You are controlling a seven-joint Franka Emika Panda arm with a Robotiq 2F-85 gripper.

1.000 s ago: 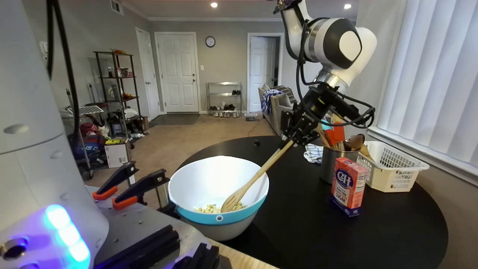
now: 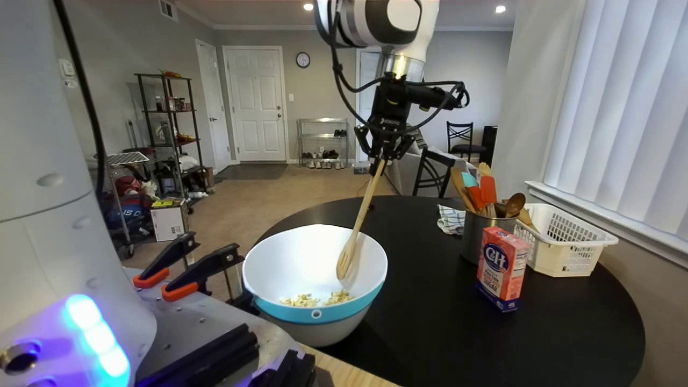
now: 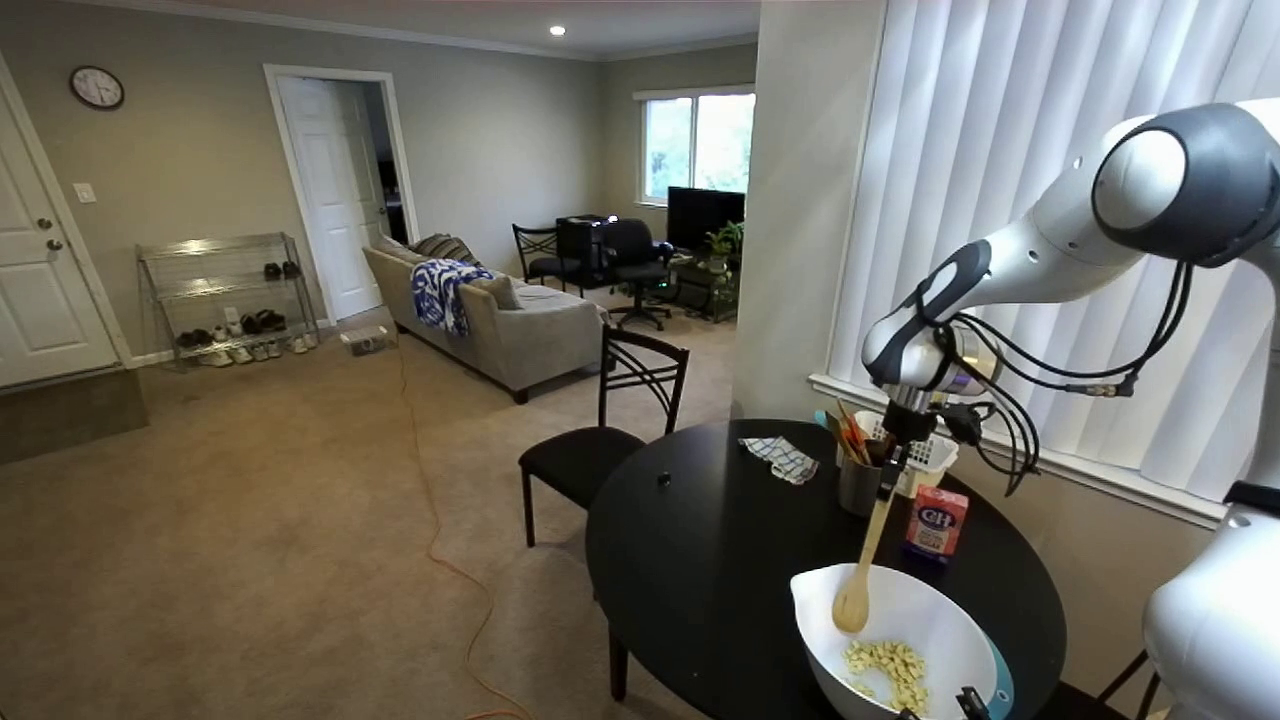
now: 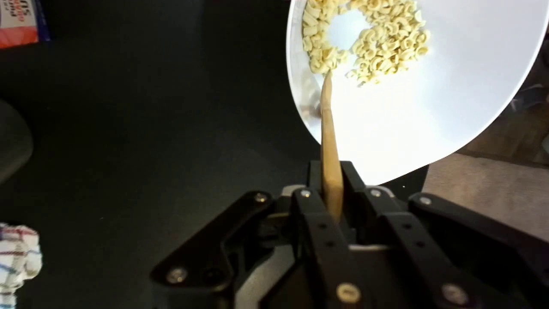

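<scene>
My gripper is shut on the handle of a wooden spoon (image 2: 362, 222), which slants down into a large white bowl (image 2: 284, 251) with a blue band. In exterior view 1 the spoon's slotted head overlaps the bowl's inner right wall, above the pasta (image 2: 303, 300). Small pale pasta pieces (image 4: 386, 43) lie at the bottom in a ring with a bare patch inside. Seen from the wrist, the spoon's tip appears close to the pasta's edge; whether it touches cannot be told. The gripper itself stays above the rim, as exterior view 2 shows.
Right of the bowl on the black round table (image 2: 413, 309) stand a pink sugar box (image 2: 501, 267), a metal utensil holder (image 2: 477, 232) and a white basket (image 2: 567, 238). A checked cloth (image 3: 782, 460) lies farther back. Black clamps (image 2: 213, 264) sit left of the bowl.
My gripper has moved left and up in exterior view 1, carrying the spoon. The spoon now stands steeper, its head raised from the pasta toward the bowl's right wall.
</scene>
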